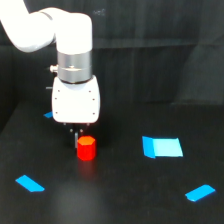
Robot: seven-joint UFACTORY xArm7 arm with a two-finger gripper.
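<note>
A small red object, rounded or many-sided, is on the dark surface left of centre in the camera view. My white gripper points down right above and behind it, its dark fingertips close to the object's top left edge. Part of the fingers is lost against the dark background and behind the red object. Whether they touch it, and whether they are open or shut, does not show.
A light cyan square with a blue strip beside it lies to the right. Blue tape pieces mark the front left and front right. The black surface between them is clear. A dark curtain hangs behind.
</note>
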